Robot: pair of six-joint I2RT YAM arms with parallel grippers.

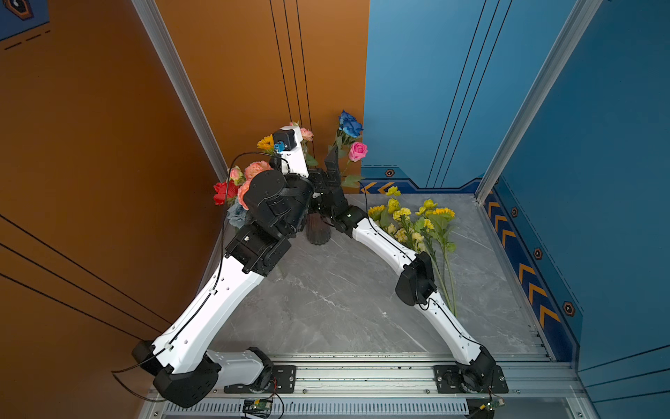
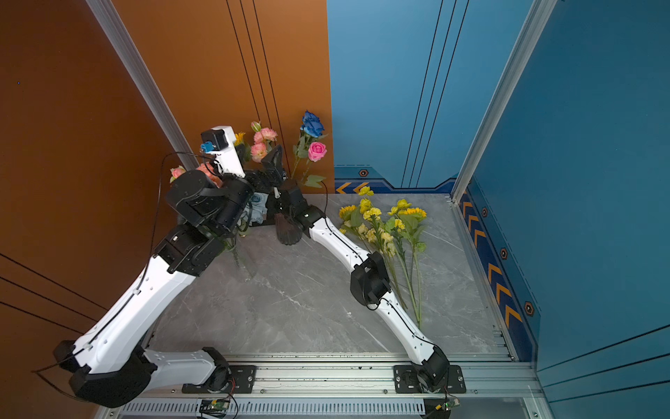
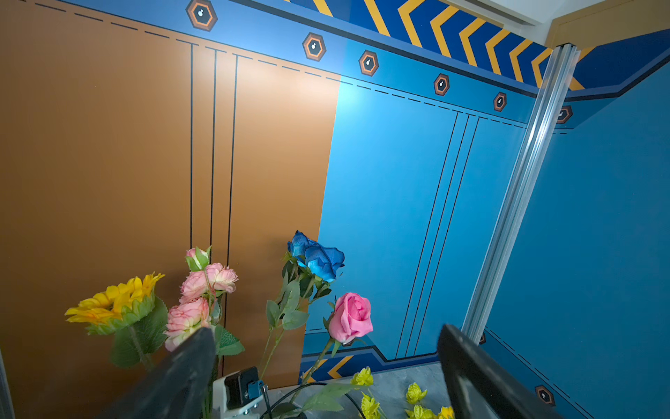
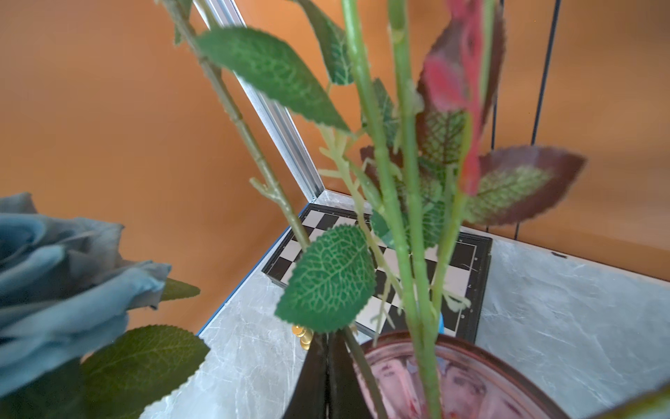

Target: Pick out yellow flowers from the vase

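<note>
The yellow sunflower (image 3: pixel 118 304) stands upright at the left of the left wrist view, near pink blooms; its head (image 1: pixel 266 143) shows at the back in the top left view. In the right wrist view, my right gripper is shut with nothing between its fingers. Several green stems (image 4: pixel 416 265) rise from the reddish vase (image 4: pixel 492 359), right of those fingers and outside them. A green leaf (image 4: pixel 331 279) hangs just above the tips. My left gripper is open and empty, its fingers wide apart. The arms hide much of the vase.
Yellow flowers (image 1: pixel 411 222) lie on the table at the right. A blue-grey rose (image 4: pixel 59 279) is close at the left of the right wrist view. A checkered board (image 4: pixel 457 276) lies behind the vase. The front middle of the table (image 1: pixel 335 307) is clear.
</note>
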